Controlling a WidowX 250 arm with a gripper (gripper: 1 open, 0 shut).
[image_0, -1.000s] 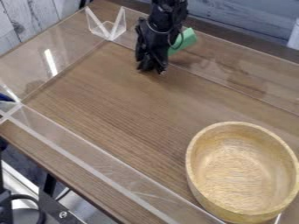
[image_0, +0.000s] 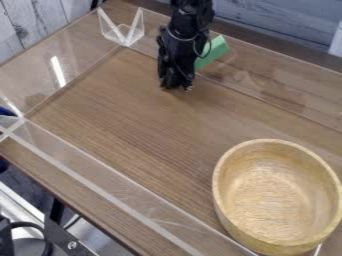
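Note:
My dark gripper (image_0: 178, 70) reaches in from the top of the camera view and is low over the back of the wooden table (image_0: 127, 140). A green object (image_0: 214, 52) is partly hidden behind it, at its right side. The dark fingers blend together, so I cannot tell whether they hold anything.
A large round tan bowl (image_0: 274, 195) stands at the front right. A clear, angular plastic piece (image_0: 120, 30) is at the back left. Clear strips run along the left and front-left of the table. The middle is bare wood.
My gripper has shifted slightly to the right over the last second. The bowl and the clear piece look the same.

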